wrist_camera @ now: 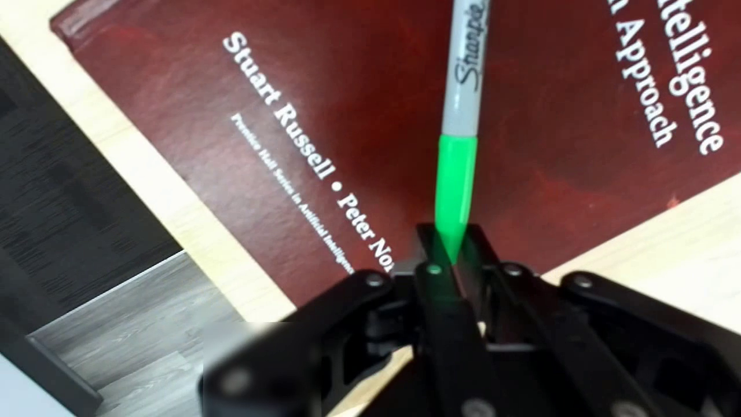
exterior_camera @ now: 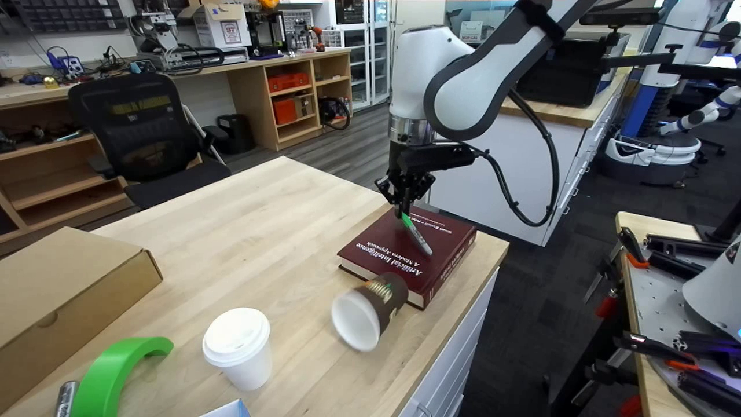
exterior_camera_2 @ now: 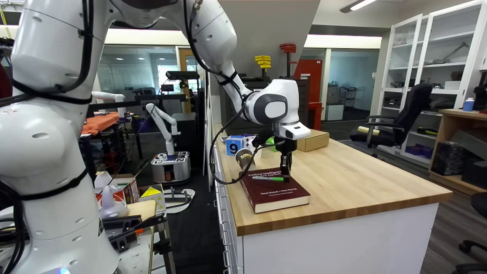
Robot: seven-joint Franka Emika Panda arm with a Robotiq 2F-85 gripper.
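A grey Sharpie marker [wrist_camera: 465, 76] with a green cap [wrist_camera: 455, 182] reaches out from my gripper, which is shut on the capped end. Beneath it lies a thick maroon book [exterior_camera: 389, 240] titled Artificial Intelligence. In exterior view 2 the marker [exterior_camera_2: 268, 178] appears level just over the cover; whether its tip touches the book I cannot tell. A dark brown paper cup [exterior_camera: 386, 297] is on its side against the book's near edge, its white open mouth toward the table's front.
A white lidded cup [exterior_camera: 238, 345], a green arch [exterior_camera: 118, 372] and a cardboard box [exterior_camera: 62, 299] stand on the near and left table. A blue number box [exterior_camera_2: 234, 145] is behind the cup. The table's edge runs close beside the book; the middle of the table is clear.
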